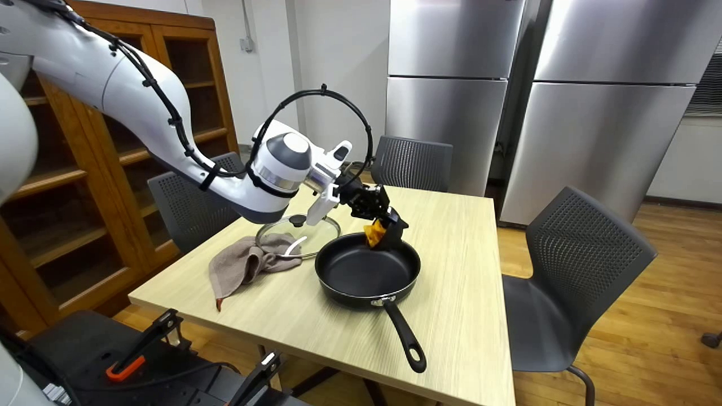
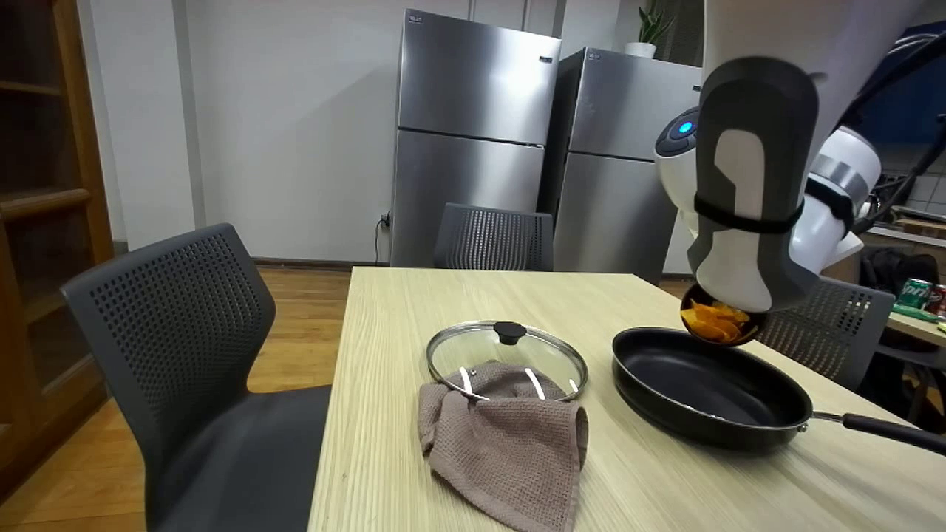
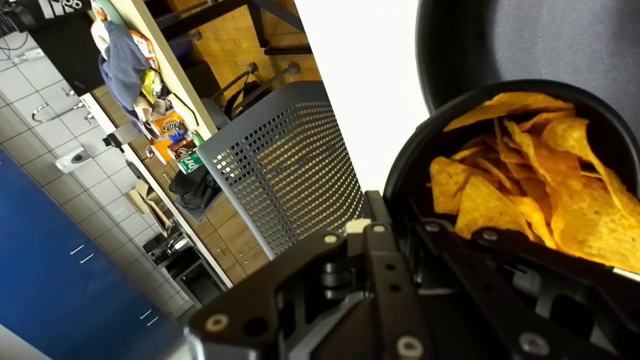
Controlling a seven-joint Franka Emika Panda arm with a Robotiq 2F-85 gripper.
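A black bowl (image 3: 409, 165) full of orange chips (image 3: 534, 174) is held at its wall by my gripper, whose fingers are shut on it. In exterior view 1 the bowl (image 1: 391, 237) hangs tilted over the far edge of the black frying pan (image 1: 365, 274), with its mouth turned toward the pan. From the side, the chips (image 2: 715, 321) show inside the tilted mouth, above the pan's rim. The pan's visible floor (image 2: 709, 381) is bare. Whether the bowl touches the pan is unclear.
Left of the pan, a glass lid (image 1: 308, 237) leans over a crumpled brown towel (image 1: 247, 264). The pan's handle (image 1: 406, 336) points toward the table's near edge. Bare tabletop (image 1: 460, 270) lies to the pan's right. Chairs (image 1: 582, 264) surround the table.
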